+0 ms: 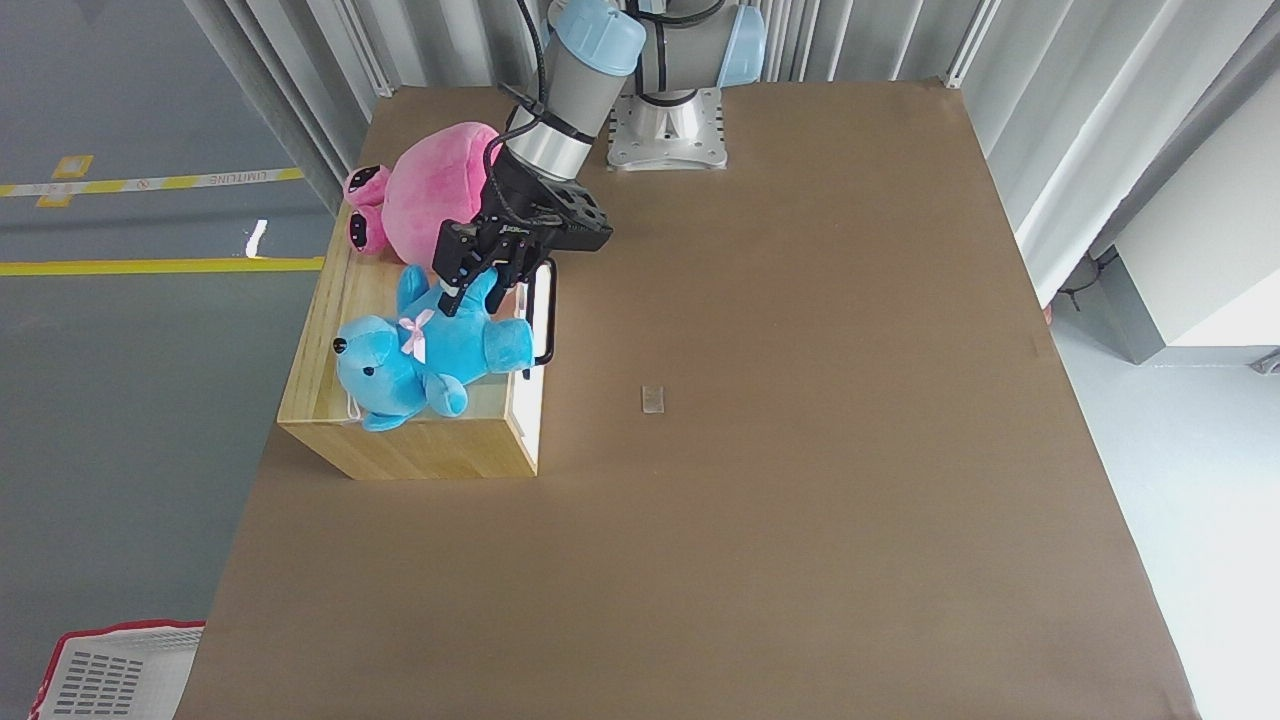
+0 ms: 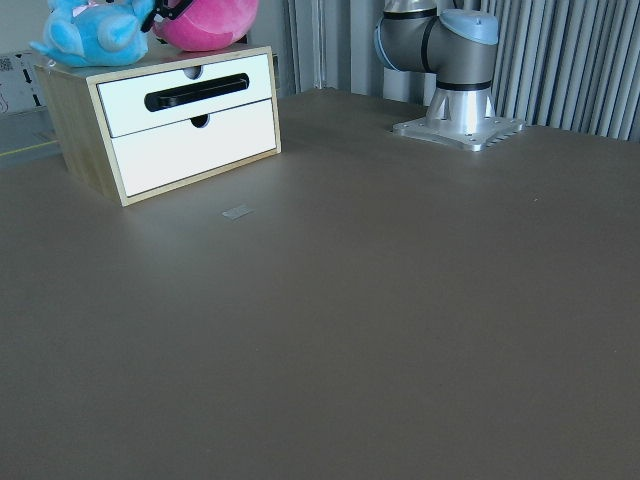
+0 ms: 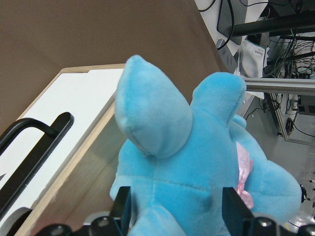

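Note:
A blue teddy bear (image 1: 426,360) with a pink bow lies on top of the wooden two-drawer box (image 1: 396,446), also seen from the side with white drawer fronts (image 2: 190,150). My black gripper (image 1: 471,294) is over the bear's lower body at the back. In the wrist view the fingers stand apart on either side of the bear's blue plush (image 3: 174,196); whether they press on it is unclear. A pink plush toy (image 1: 438,198) sits on the box behind the bear.
The brown table (image 1: 840,420) is clear to the right and front, apart from a small flat square (image 1: 653,400). A white basket with a red rim (image 1: 120,672) stands off the table at the lower left.

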